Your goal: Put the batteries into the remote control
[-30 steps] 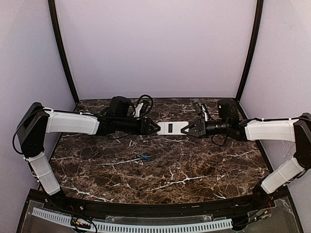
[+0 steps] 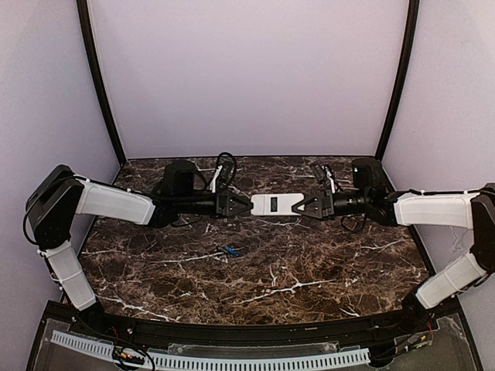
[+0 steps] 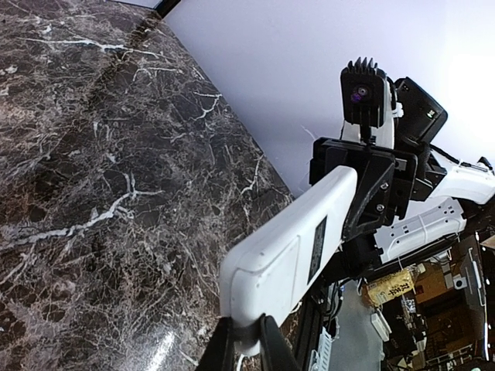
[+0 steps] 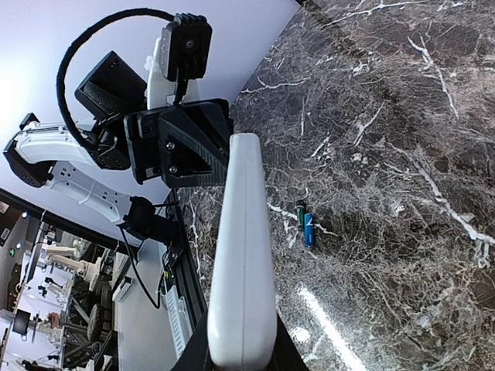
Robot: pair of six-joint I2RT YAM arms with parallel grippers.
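A white remote [image 2: 267, 204] [image 3: 282, 259] [image 4: 244, 247] is held level in the air between the two grippers, its dark label facing the front. My right gripper [image 2: 308, 205] is shut on its right end. My left gripper [image 2: 244, 205] is at the other end, its dark fingertips at the remote's tip in the left wrist view; whether they grip it is unclear. Below on the marble table lie a blue battery [image 2: 231, 252] [image 4: 308, 229] and a green battery [image 4: 301, 212], side by side.
The marble table [image 2: 271, 286] is clear apart from the batteries. Pale walls stand at the back and both sides, with a dark frame along the front edge.
My right arm has shifted slightly to the right with the remote, which sits a few pixels further right in the top view. The batteries have not moved.
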